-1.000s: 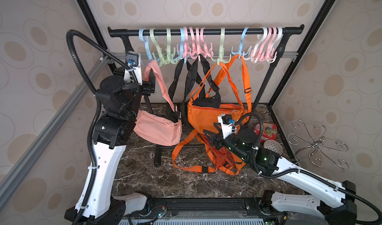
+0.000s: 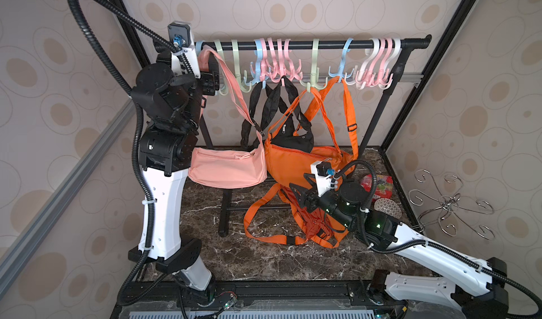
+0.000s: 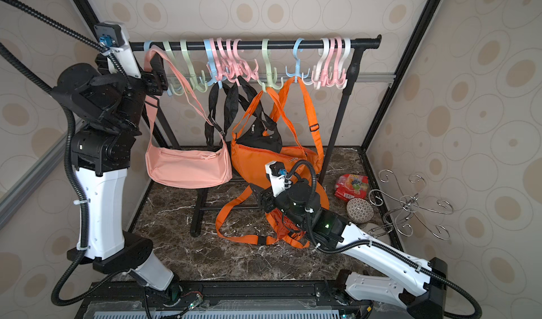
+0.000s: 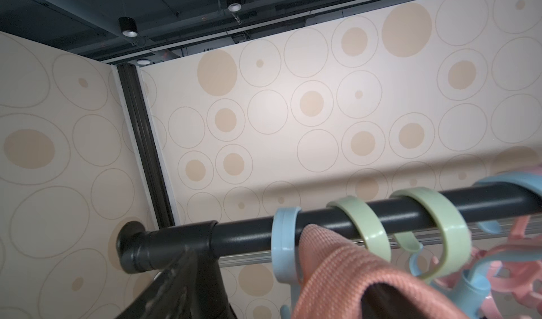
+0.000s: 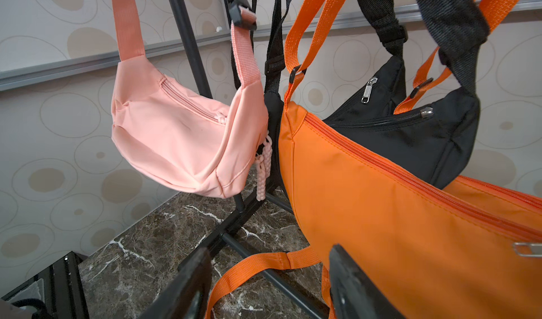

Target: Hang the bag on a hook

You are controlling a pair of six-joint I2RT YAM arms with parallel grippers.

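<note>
A pink bag dangles below my left gripper, which is raised to the rail's left end, with the bag's pink strap looped over it beside the blue and green hooks. The left fingertips are mostly hidden or blurred. In the right wrist view the pink bag hangs left of a large orange bag. My right gripper is low in front of the orange bag, its fingers apart with the bag and a loose orange strap visible behind them.
A black rack rail carries several coloured hooks, with black bags and orange bags hanging from some. An orange strap pile lies on the marble floor. A wire stand and a red packet sit at right.
My left gripper has risen from below the hooks to rail height, lifting the pink bag and straightening its strap. The right arm has not visibly moved.
</note>
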